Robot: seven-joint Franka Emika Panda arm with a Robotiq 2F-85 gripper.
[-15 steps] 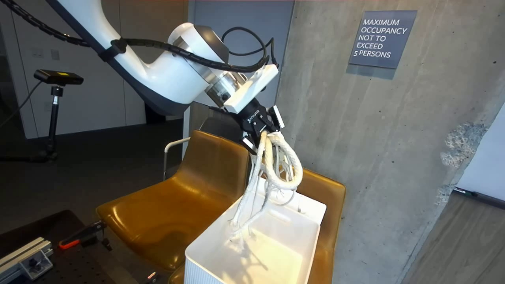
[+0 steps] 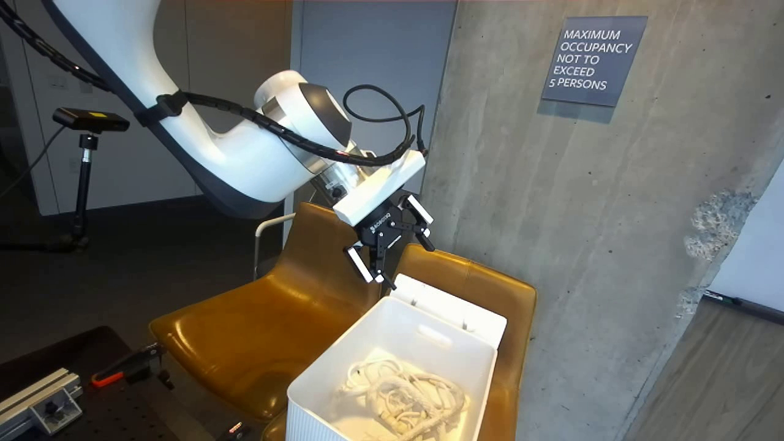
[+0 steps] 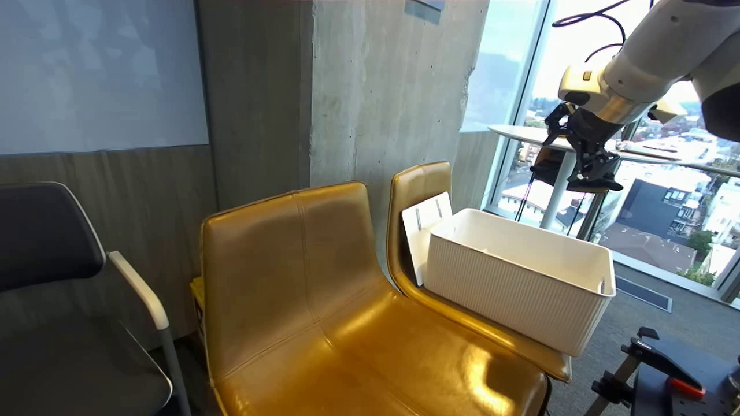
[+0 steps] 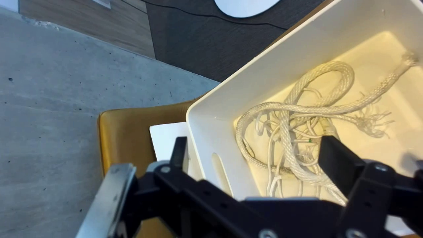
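A tangle of off-white rope (image 2: 415,400) lies on the floor of the white bin (image 2: 332,361). From the wrist view, the rope (image 4: 285,107) shows a thick braided strand, thinner cords and a frayed end. My gripper (image 2: 406,266) hangs above the bin's back end, open, with nothing between its fingers. Its two dark fingers (image 4: 337,164) stand wide apart in the wrist view, one over the rope and the other outside the bin's wall. Exterior view 2 shows the gripper (image 3: 586,149) above the ribbed bin (image 3: 513,294), whose walls hide the rope.
The bin rests on a tan leather chair (image 3: 416,181), with a white panel (image 2: 459,312) leaning behind it. A second tan chair (image 2: 220,316) stands beside it. The concrete wall (image 2: 588,257) rises close behind. A dark table with a clamp (image 2: 128,365) is at the lower left.
One second ago the gripper held the rope bundle over the bin. Now the gripper is open and lower, and the rope has dropped to the bin's floor.
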